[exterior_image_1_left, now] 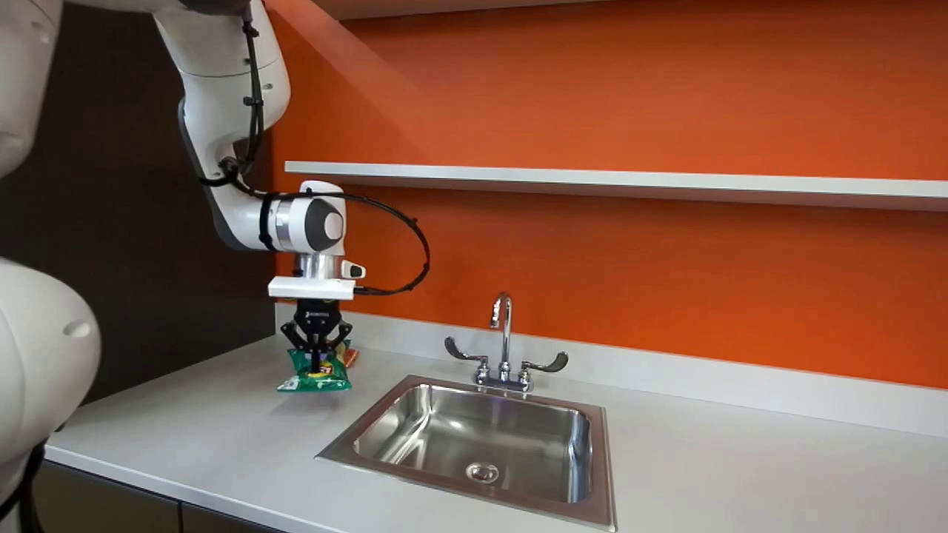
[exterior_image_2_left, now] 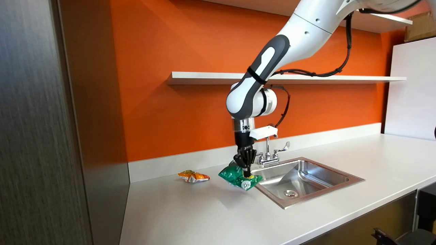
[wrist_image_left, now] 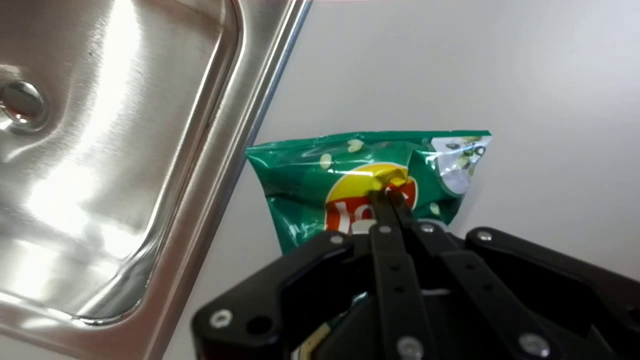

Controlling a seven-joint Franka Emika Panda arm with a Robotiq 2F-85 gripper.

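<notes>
A green chip bag (wrist_image_left: 300, 186) with a yellow and red logo hangs from my gripper, whose fingers are closed together on a pinch of its front in the wrist view. In exterior view 1 the bag (exterior_image_1_left: 302, 383) is raised over the counter, its shadow falling below, with the gripper (exterior_image_1_left: 315, 366) pointing straight down into it. Seen from exterior view 2, the bag (exterior_image_2_left: 231, 174) tilts a little under the gripper (exterior_image_2_left: 246, 175), close to the sink's left side. The bag's lower part is hidden behind the gripper in the wrist view.
An orange bag (exterior_image_2_left: 193, 176) lies on the counter near the back wall. The steel sink (exterior_image_1_left: 597, 462) and its faucet (exterior_image_1_left: 506, 337) are to the right. A white shelf (exterior_image_1_left: 622, 178) runs along the orange wall above. Bare counter (exterior_image_2_left: 184, 216) stretches in front.
</notes>
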